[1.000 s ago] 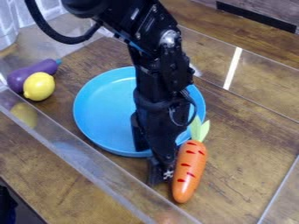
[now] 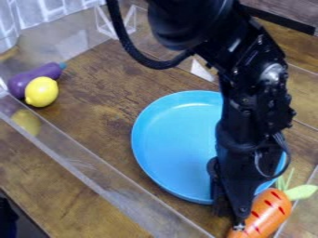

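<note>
My black gripper (image 2: 236, 191) is low at the right side, reaching down at the near right rim of a blue plate (image 2: 174, 139). An orange toy carrot (image 2: 263, 214) with a pale green top lies just to the right of my fingertips, partly cut off by the bottom edge. Whether the fingers are open or shut is hidden by the dark housing.
A yellow lemon (image 2: 43, 91) and a purple eggplant (image 2: 35, 76) lie at the upper left. A clear low wall runs along the near left of the wooden surface (image 2: 99, 112). The left middle of the surface is clear.
The arm has moved rightward over the last second. The blue plate has shifted right with it, and the carrot has moved right as well.
</note>
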